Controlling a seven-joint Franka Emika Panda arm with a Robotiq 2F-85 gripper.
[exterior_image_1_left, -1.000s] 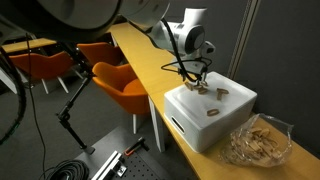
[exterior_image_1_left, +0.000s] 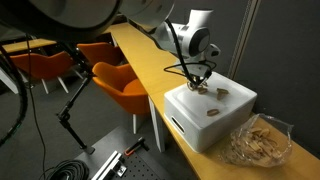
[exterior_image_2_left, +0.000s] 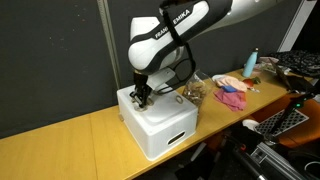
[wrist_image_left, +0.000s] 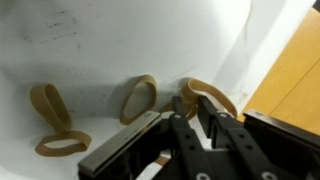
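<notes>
Tan rubber bands lie scattered on the white box (exterior_image_1_left: 195, 130). At the back left of the box top, my gripper points down close to the surface. Its fingers stand part open with a narrow gap. One curled band (wrist_image_left: 208, 92) is right at the fingertips, partly hidden by them; whether it is gripped does not show. To the left in the wrist view are another looped band (wrist_image_left: 138, 99), a wide band (wrist_image_left: 48, 106) and a flatter one (wrist_image_left: 62, 145). A lone band (exterior_image_1_left: 212, 112) lies nearer the front of the box.
A clear bag (exterior_image_1_left: 258, 143) full of tan bands sits on the wooden table (exterior_image_1_left: 288, 168) beside the box. A pink cloth (exterior_image_2_left: 232, 100) and a blue bottle (exterior_image_2_left: 250, 63) are farther along the table. Orange chairs (exterior_image_1_left: 120, 88) stand beyond its edge.
The gripper has come down slightly toward the box top, among the bands at the back left. The bag and the lone band have not moved.
</notes>
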